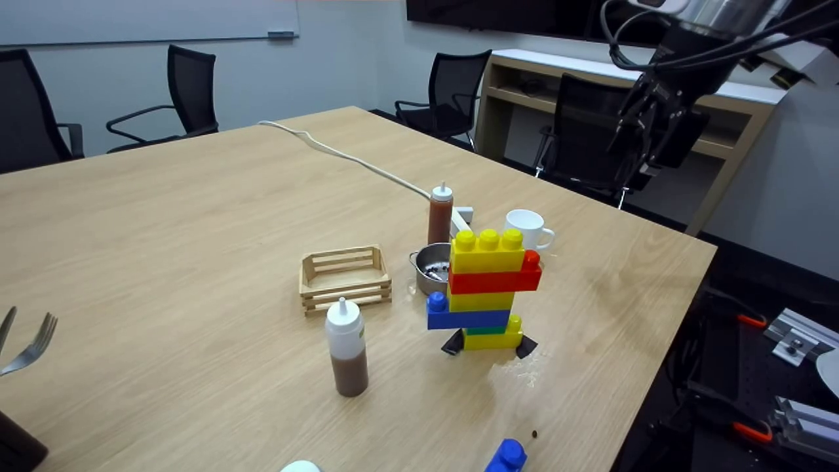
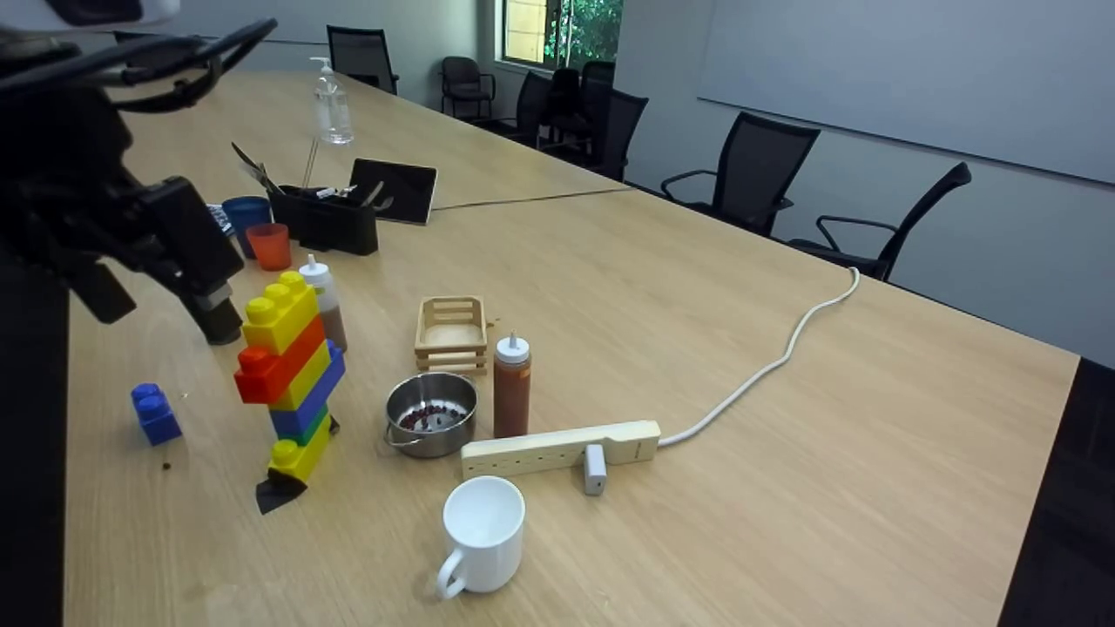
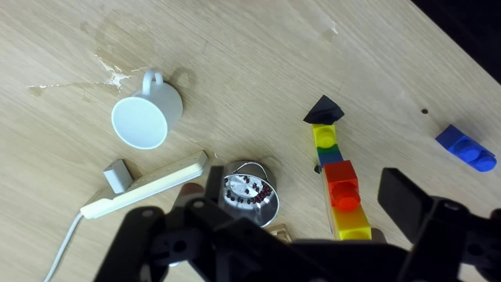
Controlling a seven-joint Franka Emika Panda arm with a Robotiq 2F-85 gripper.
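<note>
My gripper stands open above the table, one of its dark fingers [image 3: 404,202] to each side of the frame's middle. Nothing is between them at finger height. Below the gap rises a stacked block tower [image 1: 487,283] of yellow, red, blue and green blocks, upright on the table with black pieces at its foot. A loose blue block [image 2: 157,414] lies apart from the tower, near the table edge. In exterior view 1 the arm hangs at the upper right, well clear of the tower.
Close to the tower are a steel pot [image 2: 430,416] holding small dark beans, a wooden crate [image 1: 344,275] and two sauce bottles [image 1: 347,350] [image 1: 440,216]. A white mug [image 2: 483,533] and a power strip [image 2: 564,449] lie farther along. The table's far left part is clear in exterior view 1.
</note>
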